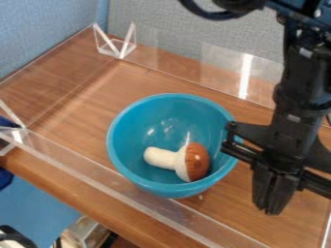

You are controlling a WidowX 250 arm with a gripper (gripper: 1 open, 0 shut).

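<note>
A toy mushroom (188, 163) with a white stem and brown cap lies on its side inside the teal bowl (134, 126) in the middle of the camera view. The black gripper (272, 201) is on the right, pointing down beside the bowl's right side, over the wooden surface. It is shut, with nothing visible between its fingers.
Clear plastic walls edge the wooden surface (77, 107), with white brackets (114, 41) at the back left. The board's left and back portions are clear. Blue and dark items lie beyond the front-left edge.
</note>
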